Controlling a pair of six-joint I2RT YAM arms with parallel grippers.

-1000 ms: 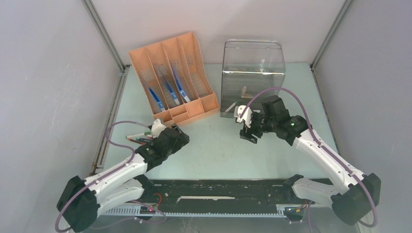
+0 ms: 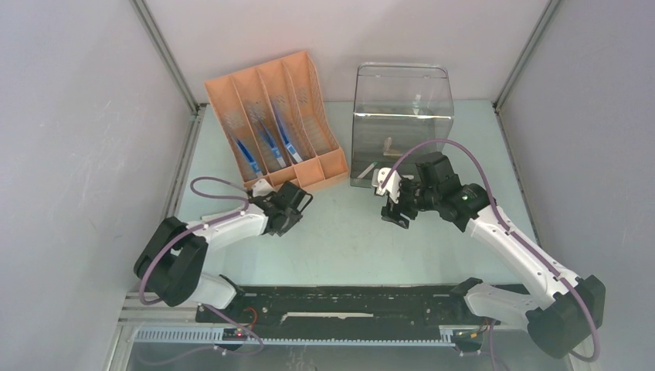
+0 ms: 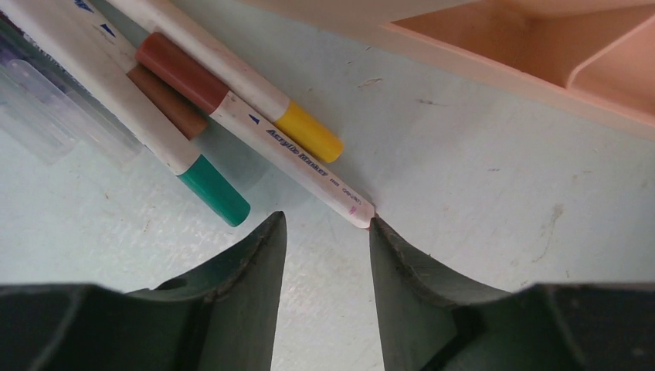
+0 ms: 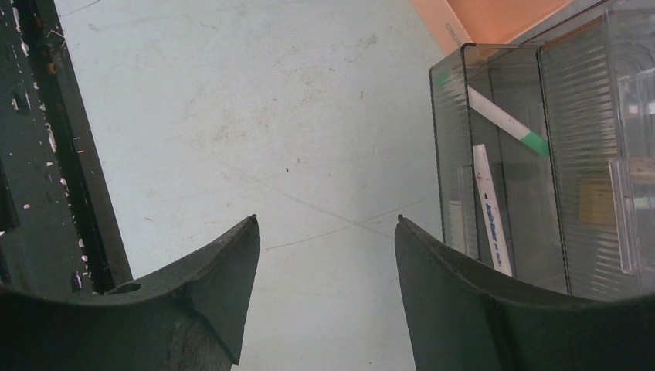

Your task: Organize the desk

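Observation:
In the left wrist view, several markers lie on the desk: one with a brown-red cap [image 3: 185, 73], one with a yellow end [image 3: 309, 131] and one with a green end [image 3: 216, 192]. Clear-bodied pens [image 3: 46, 108] rest at the far left. My left gripper is partly open; the white end of the brown-capped marker lies just beyond its right fingertip, and the gap holds nothing. The top view hides most of these pens under the left arm. My right gripper is wide open and empty over bare desk.
An orange organizer [image 2: 323, 166] with several blue items in its slots stands at the back left. Right of it is a clear box [image 2: 402, 116] holding white sticks, close to my right gripper. The front middle of the desk is clear.
My left arm is now further forward and rightward, nearer the organizer's front, covering most of the pens seen earlier at the left. The right arm, organizer and clear box have stayed put.

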